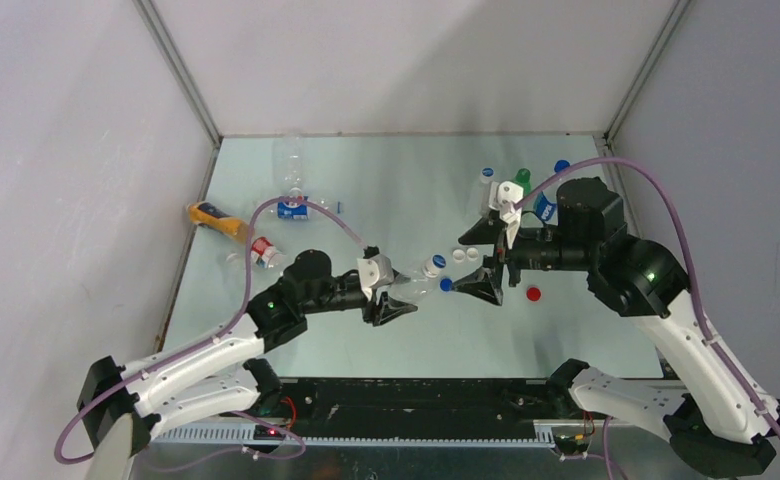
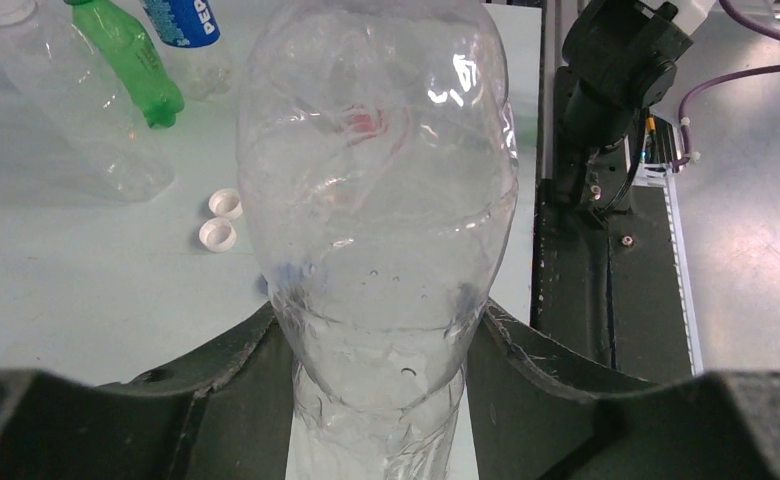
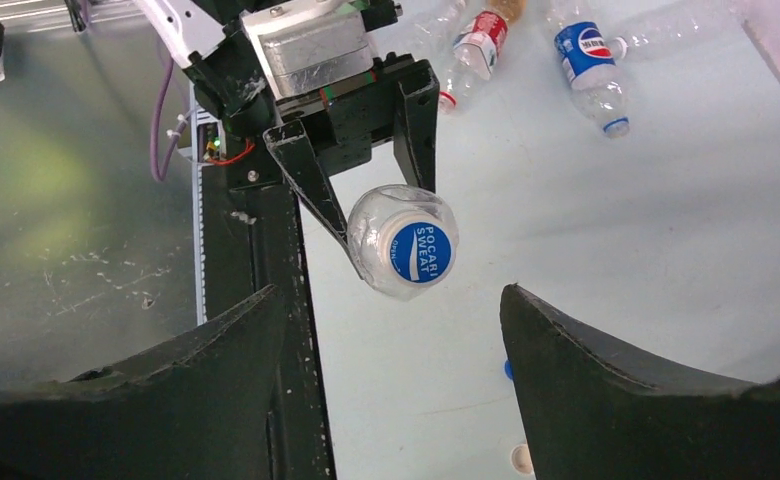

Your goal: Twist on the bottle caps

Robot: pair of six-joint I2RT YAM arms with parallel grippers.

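My left gripper is shut on a clear plastic bottle, which fills the middle of the left wrist view and shows a blue Pocari Sweat cap end-on in the right wrist view. My right gripper faces that cap from the right with its fingers apart and nothing between them. Loose caps lie on the table: a blue one, two white ones and a red one.
Several bottles lie at the left, including an orange one and a Pepsi one. Upright bottles, one green, stand at the back right behind my right arm. The front of the table is clear.
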